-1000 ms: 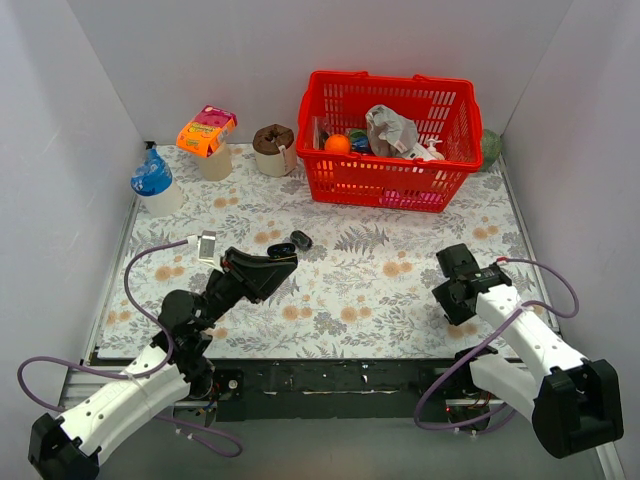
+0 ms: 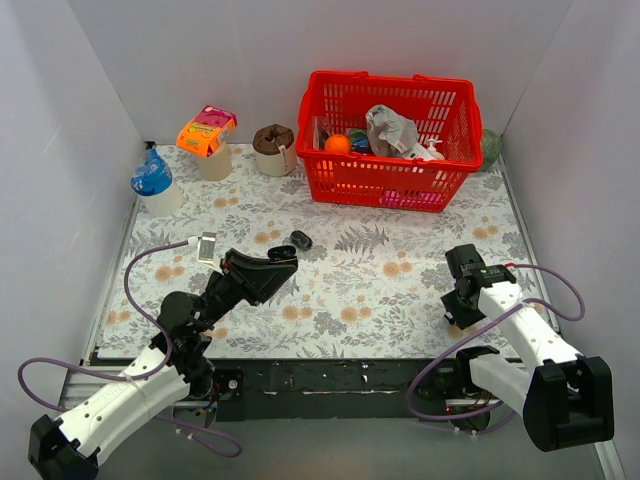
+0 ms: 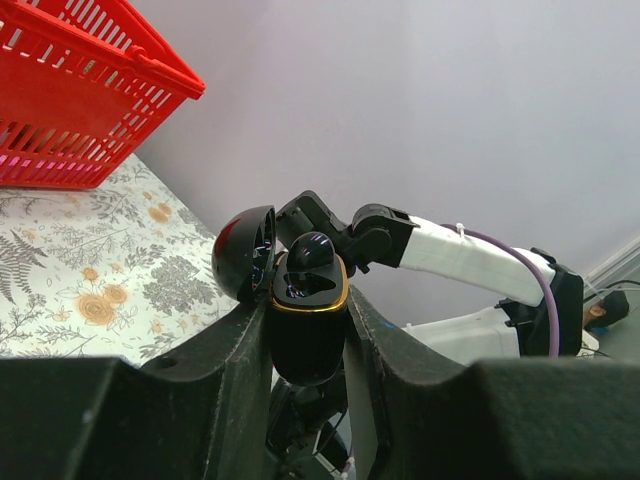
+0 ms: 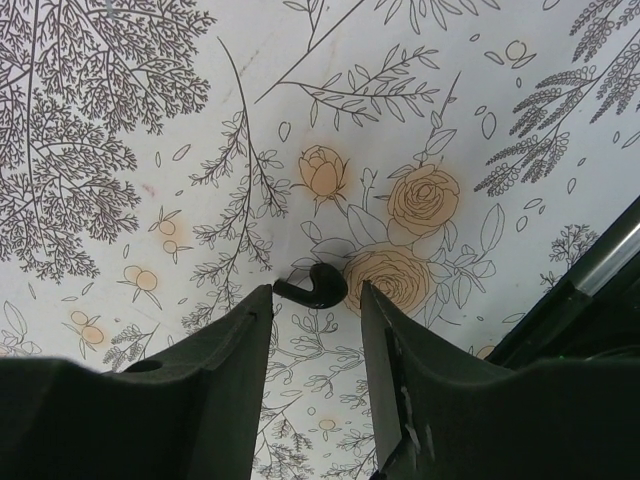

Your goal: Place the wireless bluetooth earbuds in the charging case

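The black charging case [image 3: 308, 335] is gripped in my left gripper [image 2: 284, 262], held above the table with its lid [image 3: 243, 252] flipped open on the basket side. A rounded dark earbud [image 3: 312, 250] appears seated in the case; whether the other slot is empty, I cannot tell. In the right wrist view a black earbud [image 4: 325, 290] with a short stem lies on the patterned cloth, in line with the gap between my right fingertips. My right gripper is part open around that spot, pointing down, and neither finger visibly touches the earbud.
A red basket [image 2: 390, 185] full of goods stands at the back. Left of it are a brown-topped container [image 2: 274, 150], an orange box [image 2: 207, 130] and a blue-topped container [image 2: 153, 178]. The table's dark front edge [image 4: 580, 300] runs close to my right gripper. The cloth between the arms is clear.
My right gripper has shifted slightly near the front right. The left arm and the case have stayed still.
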